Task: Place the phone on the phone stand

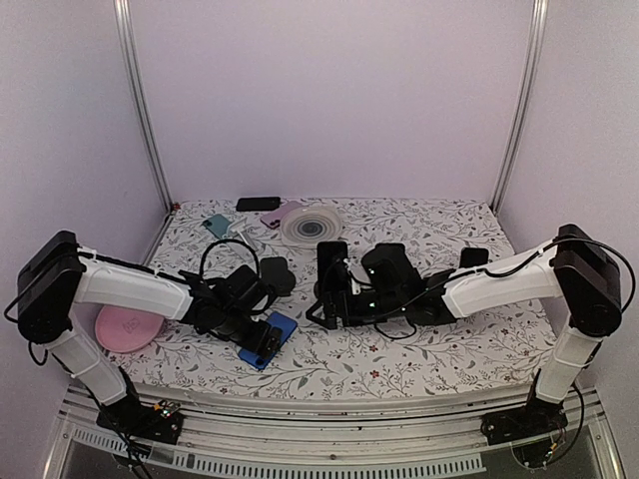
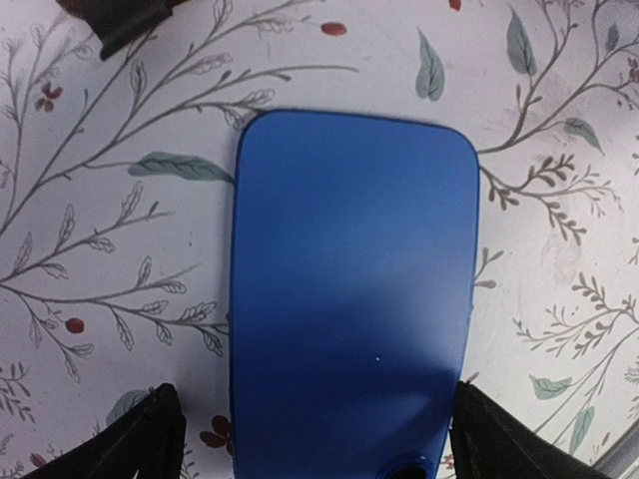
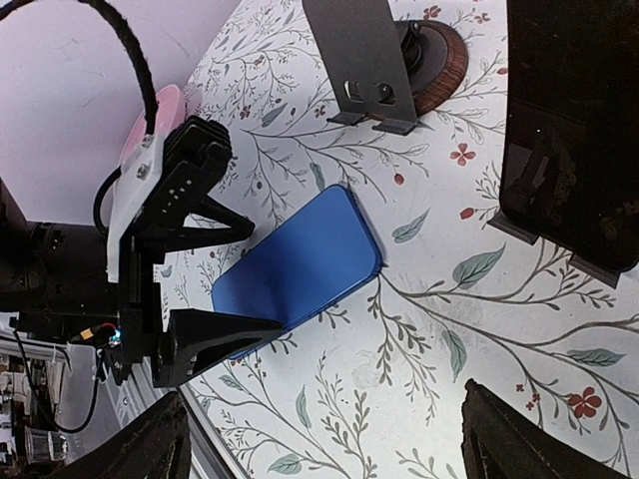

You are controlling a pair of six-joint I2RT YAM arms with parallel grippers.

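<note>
The blue phone point(image 2: 351, 279) lies flat on the patterned mat near the front left. My left gripper point(image 1: 262, 341) is down over it, open, its fingertips at either side of the phone's near end in the left wrist view. A black stand point(image 3: 354, 60) stands just behind the phone, and a larger black upright holder point(image 3: 564, 130) is to its right. My right gripper point(image 1: 327, 311) hangs open over the mat to the right of the phone, with nothing between its fingers.
A pink plate point(image 1: 128, 329) sits at the left edge. A round pale dish point(image 1: 311, 226), a black slab point(image 1: 258, 204) and other small items lie at the back. The front middle of the mat is fairly clear.
</note>
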